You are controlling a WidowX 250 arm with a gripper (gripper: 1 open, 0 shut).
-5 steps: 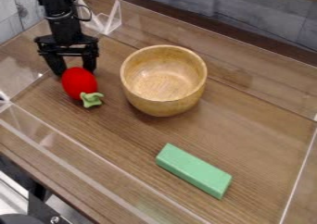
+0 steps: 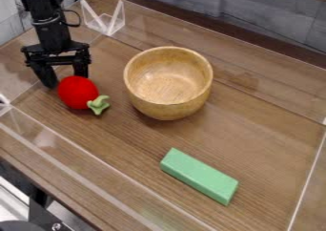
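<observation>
A red, round object with a green top (image 2: 76,92), like a toy strawberry or tomato, lies on the wooden table at the left. The black gripper (image 2: 56,61) is just behind and left of it, low over the table; I cannot tell whether it is open or shut.
A large wooden bowl (image 2: 170,82) stands to the right of the red object. A green block (image 2: 199,176) lies at the lower right. The front left and the right side of the table are otherwise clear.
The gripper has moved left, away from above the red object. The red object sits slightly differently, its green top a little further right.
</observation>
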